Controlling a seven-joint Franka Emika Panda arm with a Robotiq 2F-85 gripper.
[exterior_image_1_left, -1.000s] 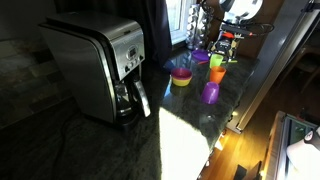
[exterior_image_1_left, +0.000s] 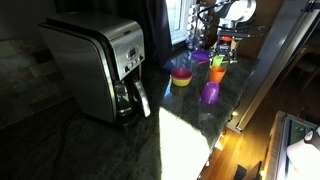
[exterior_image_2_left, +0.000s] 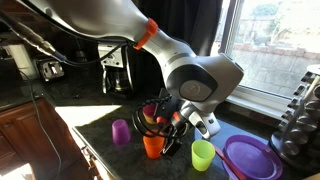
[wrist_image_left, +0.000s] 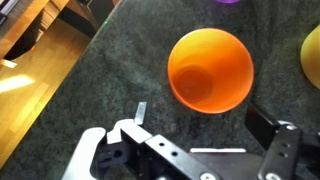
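An orange cup (wrist_image_left: 210, 70), seen from above in the wrist view, stands on the dark counter just ahead of my gripper. The fingers are wide apart with nothing held between them. In exterior view 2 the orange cup (exterior_image_2_left: 153, 146) stands between a purple cup (exterior_image_2_left: 121, 132) and a green cup (exterior_image_2_left: 203, 154). The arm partly hides the fingers there. In exterior view 1 the purple cup (exterior_image_1_left: 210, 93) is nearer the camera than the orange cup (exterior_image_1_left: 217, 74), and the green cup (exterior_image_1_left: 217, 60) is behind it.
Nested red and yellow bowls (exterior_image_1_left: 181, 77) stand beside the cups. A purple plate (exterior_image_2_left: 250, 157) lies near the window. The coffee maker (exterior_image_1_left: 103, 65) stands further along the counter. Sunlit bare counter (exterior_image_1_left: 180, 140) is free in front of it, and the counter drops off toward the wooden floor (wrist_image_left: 40, 75).
The arm has shifted slightly toward the exterior camera, over the far cups. The cups, bowls and plate appear unmoved.
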